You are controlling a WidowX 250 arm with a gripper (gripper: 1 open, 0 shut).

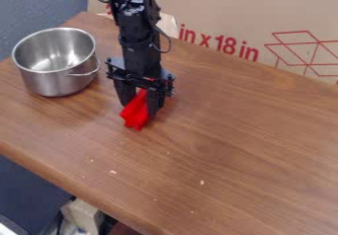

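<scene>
My black gripper point(140, 99) reaches down from the top centre and is shut on a red object point(136, 117) low over or on the wooden table point(224, 160); whether the object touches the wood I cannot tell. The fingers hide part of it. A steel pot point(54, 63) stands to the left of the gripper, apart from it.
The table is clear to the right and in front. A cardboard box point(271, 32) with red print stands along the back. The table's left edge drops off at the lower left.
</scene>
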